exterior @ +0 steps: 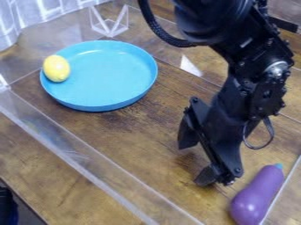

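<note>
My black gripper (198,154) is low over the wooden table, its fingers spread open with nothing seen between them. A purple toy eggplant (253,198) with a teal stem lies at the lower right, a little to the right and in front of my fingers. A light blue round plate (112,77) stands at the upper left, with a yellow egg-shaped object (56,68) at its left side.
Clear plastic strips (83,163) run along the left and right of the work area. Bare wooden table lies left of and below my gripper. A white curtain is at the top left corner.
</note>
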